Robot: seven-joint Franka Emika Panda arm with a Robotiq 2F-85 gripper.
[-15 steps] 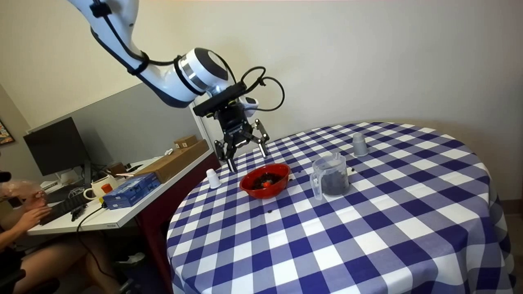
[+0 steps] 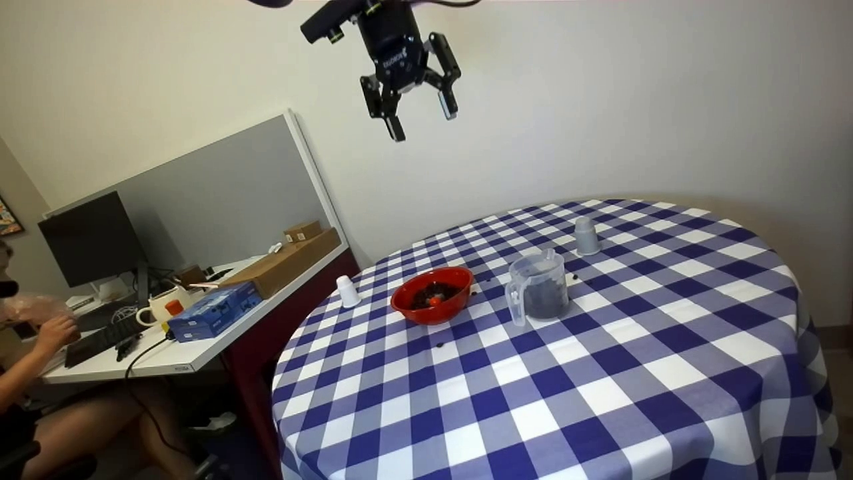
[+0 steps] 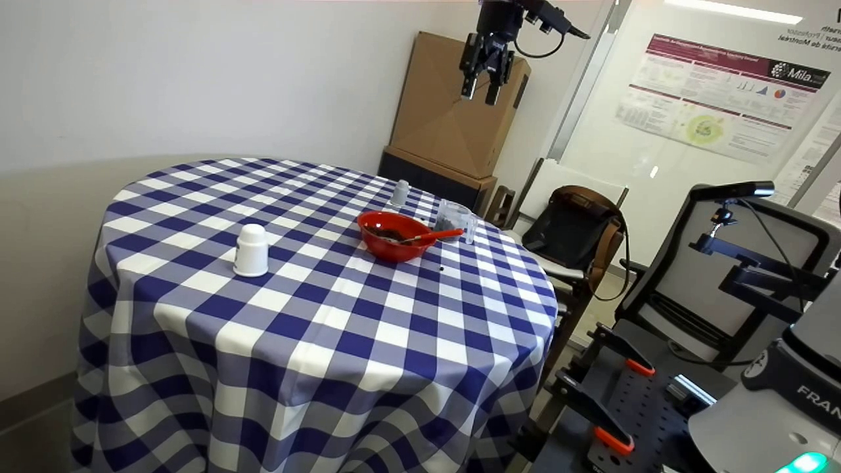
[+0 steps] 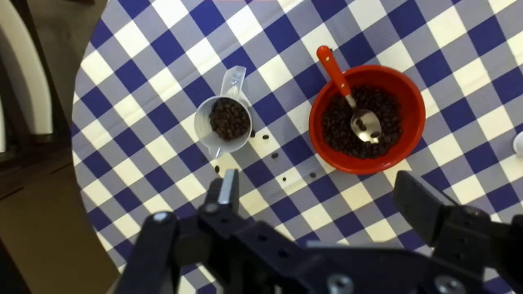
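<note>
High over the table, my gripper stands open, its fingers wide apart and empty. Below it in the wrist view is a red bowl of dark coffee beans. A spoon with an orange-red handle rests in the bowl, its metal end lying on the beans with a few beans in it and its handle over the rim. To the left of the bowl in that view stands a clear measuring cup, part filled with beans. The gripper touches none of these.
Several loose beans lie on the checkered tablecloth between cup and bowl. A white shaker-like piece and a greyish one stand upright on opposite sides of the table. The front of the table is clear.
The open gripper has risen well away from beside the bowl, and most of the arm has left the top of exterior view 1. The bowl, cup and small upright pieces have not moved.
</note>
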